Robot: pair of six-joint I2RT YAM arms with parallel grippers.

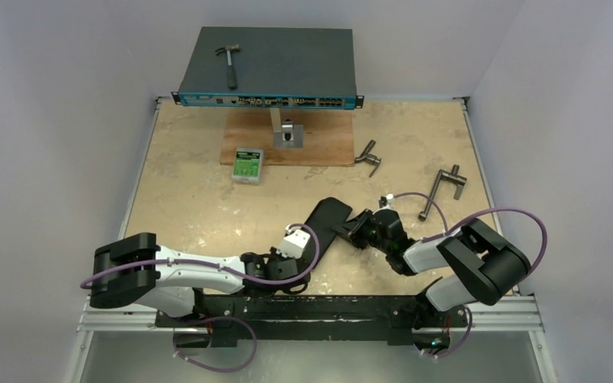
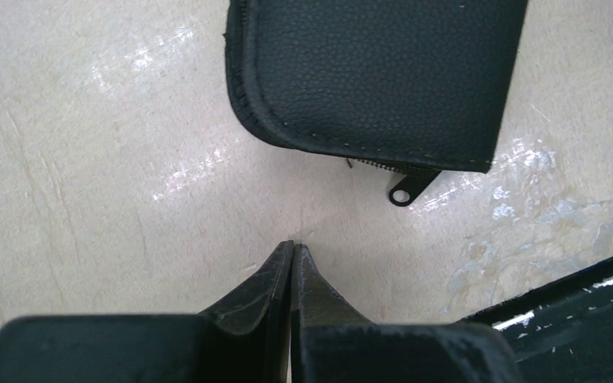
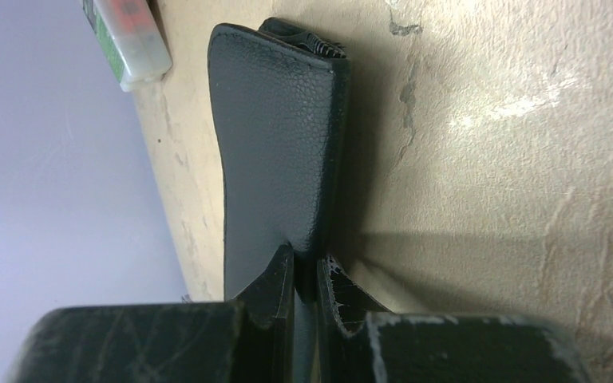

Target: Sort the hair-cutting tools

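A black leather-look zip case (image 1: 325, 219) lies at the front middle of the table. My right gripper is shut on the case's long side edge; in the right wrist view the case (image 3: 271, 136) stretches upward from its fingers. My left gripper is shut with nothing between its fingertips, over bare table just short of the case's end, where a zip pull (image 2: 401, 194) sticks out from under the cover. From the top, the left arm's wrist partly hides that end of the case.
A green-labelled plastic box (image 1: 247, 165) sits left of centre. Metal tap-like fittings (image 1: 371, 159) lie at right. A hammer (image 1: 230, 68) rests on the raised rack unit (image 1: 287, 60) at the back. Table left of centre is clear except for the green-labelled box.
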